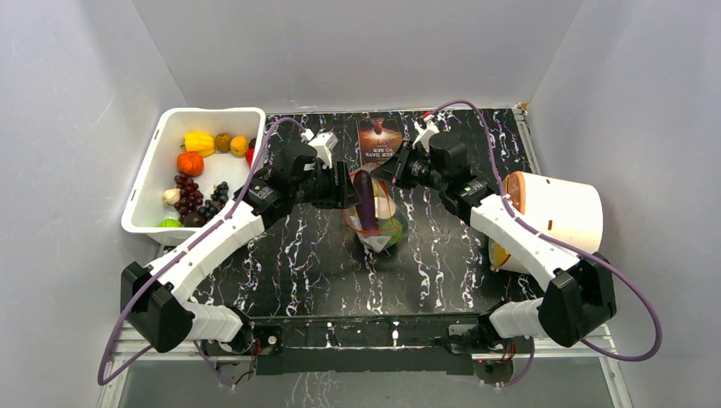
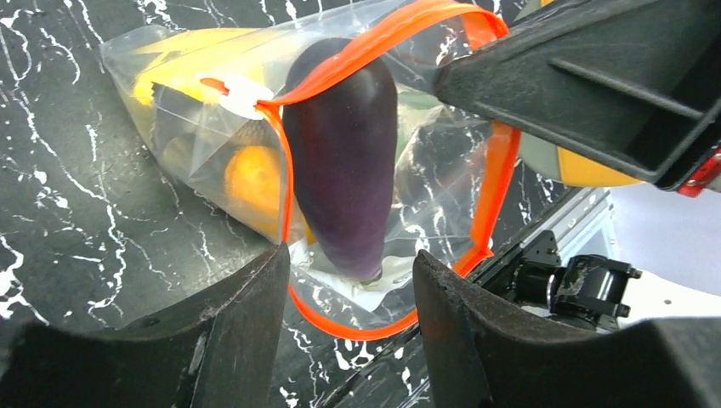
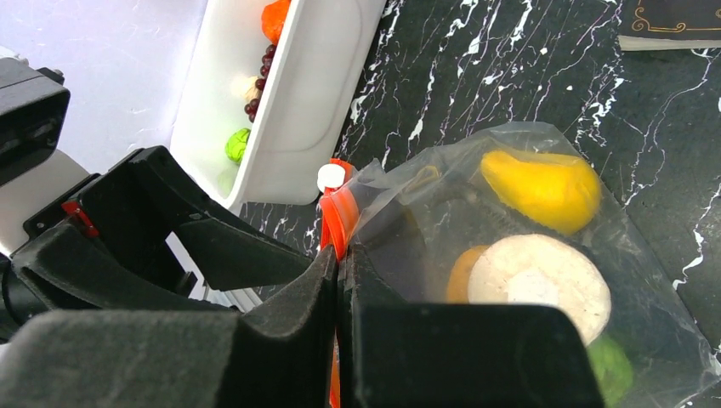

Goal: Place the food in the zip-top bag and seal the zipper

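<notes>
The zip top bag (image 1: 393, 223) stands mid-table with its orange-rimmed mouth gaping. A dark purple eggplant (image 2: 344, 161) lies inside, its narrow end towards the mouth. A yellow item (image 3: 544, 189) and a pale round slice (image 3: 540, 285) show through the clear plastic. My right gripper is shut on the orange zip strip near the white slider (image 3: 331, 177). My left gripper is in front of the mouth, its fingers apart. The orange rim runs behind its fingertips, and nothing appears clamped between them.
A white bin (image 1: 139, 197) at the left holds several fruits and vegetables. Behind the bag lies a dark book (image 1: 379, 136). A cream drum-like container (image 1: 561, 217) lies at the right. The front of the table (image 1: 340, 289) is clear.
</notes>
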